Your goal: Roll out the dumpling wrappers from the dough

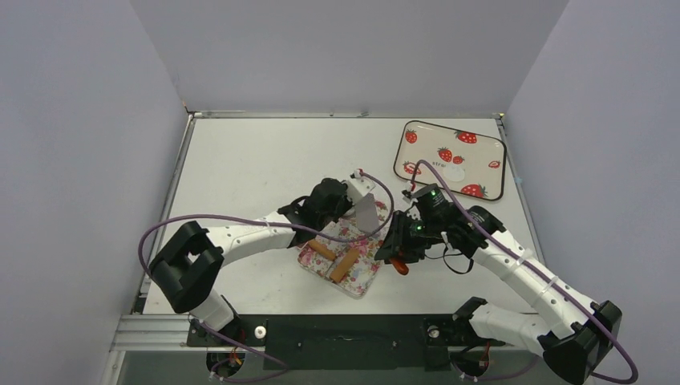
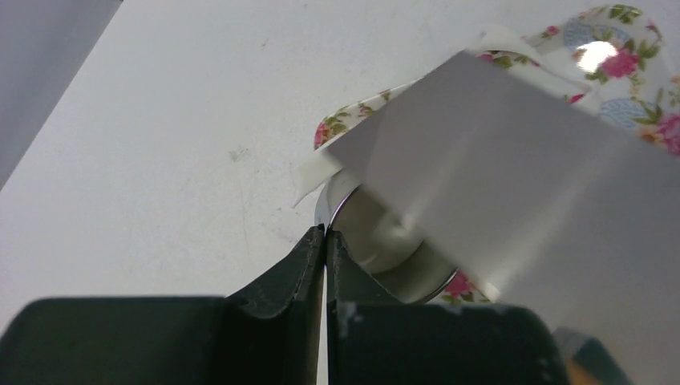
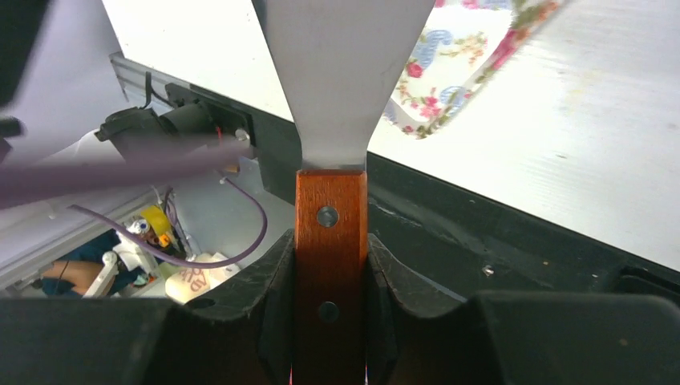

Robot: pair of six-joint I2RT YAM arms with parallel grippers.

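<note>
My right gripper is shut on the wooden handle (image 3: 331,208) of a spatula, whose broad steel blade (image 3: 345,80) extends over the floral tray (image 3: 457,76). My left gripper is shut at the near edge of a round metal cutter (image 2: 385,273); whether it pinches the rim is hard to tell. The blade (image 2: 497,176) hangs just over the cutter, with pale, thin material, probably dough, at its edge (image 2: 309,172). In the top view, two short, orange-brown, sausage-like pieces (image 1: 345,265) lie on the tray.
A strawberry-patterned tray (image 1: 449,144) lies at the back right. The left and back of the white table (image 1: 240,160) are otherwise clear. Both arms are close together over the floral tray.
</note>
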